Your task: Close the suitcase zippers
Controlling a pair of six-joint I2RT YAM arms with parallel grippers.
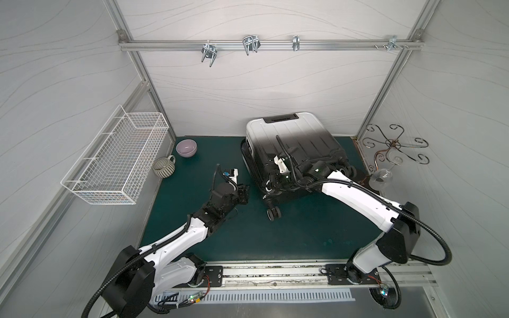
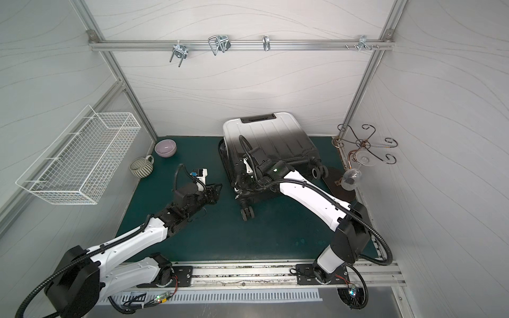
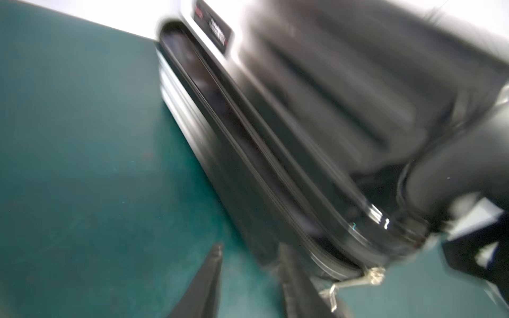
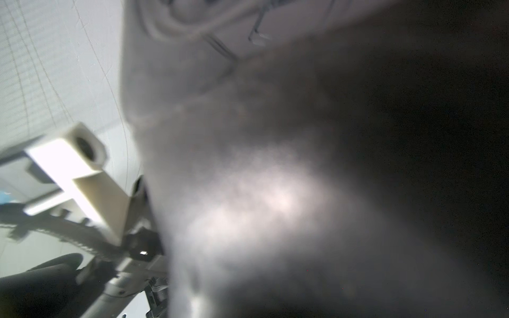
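Note:
The grey-to-black suitcase point(image 1: 297, 132) lies flat at the back of the table. Dark zipper seams point(image 3: 254, 140) run along its left side in the left wrist view, where motion blurs the detail. A small silver metal zipper pull point(image 3: 352, 281) shows at the front-left corner. My left gripper stands open left of the suitcase, its fingers apart with only table and suitcase side behind them. My right gripper point(image 1: 269, 186) is at the suitcase's front-left corner. Its fingers are hidden in the top views, and a dark blurred surface fills most of the right wrist view.
A purple bowl point(image 1: 186, 148) and a striped mug point(image 1: 163, 167) stand at the left. The white wire basket point(image 1: 119, 159) hangs on the left wall. A metal scroll rack point(image 1: 395, 144) with a glass is at the right. The front middle of the table is free.

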